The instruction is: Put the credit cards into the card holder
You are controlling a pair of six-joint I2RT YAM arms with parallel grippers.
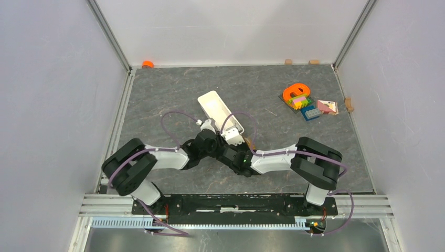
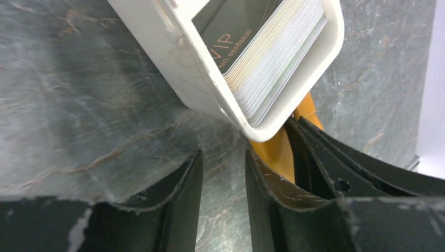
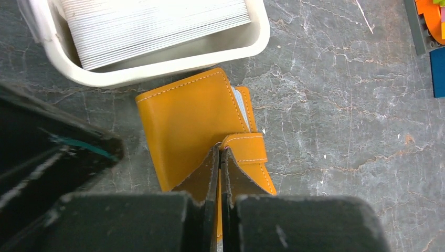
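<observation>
The white card tray (image 2: 210, 84) holds a stack of cards (image 2: 278, 58), the top one dark with "VIP" on it. My left gripper is just below the tray's rim, fingertips apart with floor visible between; whether it grips anything is unclear. The orange leather card holder (image 3: 183, 126) lies beside the tray, a pale edge (image 3: 240, 107) showing inside. My right gripper is shut at the holder's strap; whether leather is pinched between the tips is hidden. In the top view both wrists largely cover the holder.
At the back right sit colourful toy bricks (image 1: 297, 102), a blue item (image 1: 310, 112) and a reddish card-like item (image 1: 327, 107). An orange object (image 1: 147, 64) is at the back left edge. The grey floor around these is mostly clear, bounded by white walls.
</observation>
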